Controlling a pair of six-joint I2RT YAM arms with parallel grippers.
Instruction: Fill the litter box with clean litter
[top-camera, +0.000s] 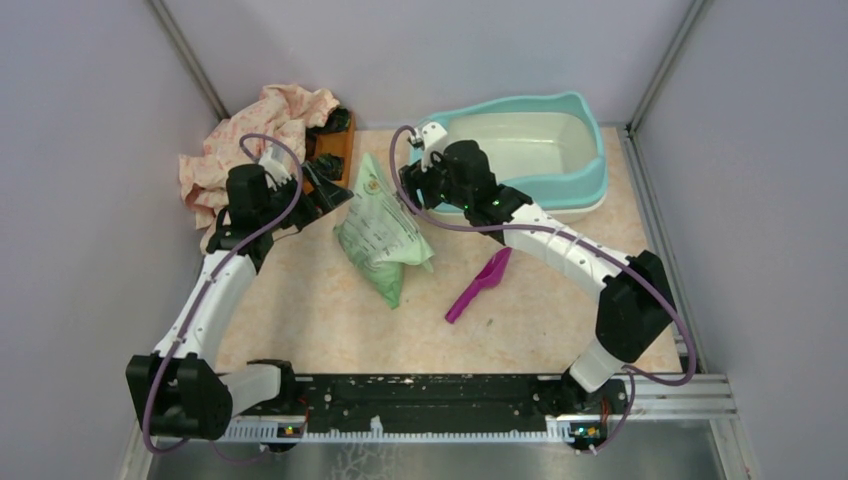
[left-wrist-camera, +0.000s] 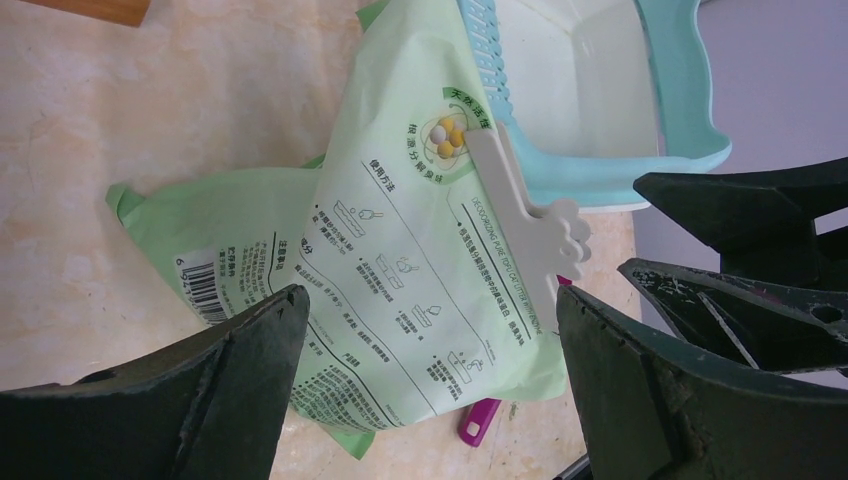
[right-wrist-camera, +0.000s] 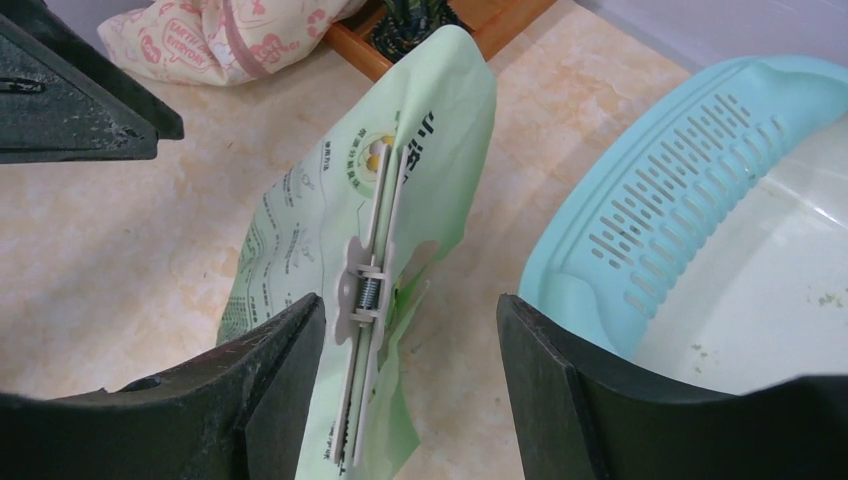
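A green litter bag (top-camera: 378, 240) lies mid-table, a white clip along its folded top edge; in the right wrist view that clip (right-wrist-camera: 365, 300) runs upright along the bag. The teal-rimmed litter box (top-camera: 520, 150) is at back right, its visible floor white. My left gripper (top-camera: 335, 195) is open at the bag's left, above it, empty. My right gripper (top-camera: 410, 190) hovers open by the clip between bag and box, with nothing between its fingers.
A purple scoop (top-camera: 480, 280) lies on the table in front of the box. A wooden tray (top-camera: 338, 145) with dark items and a pink patterned cloth (top-camera: 230, 150) sit at back left. The front of the table is mostly clear.
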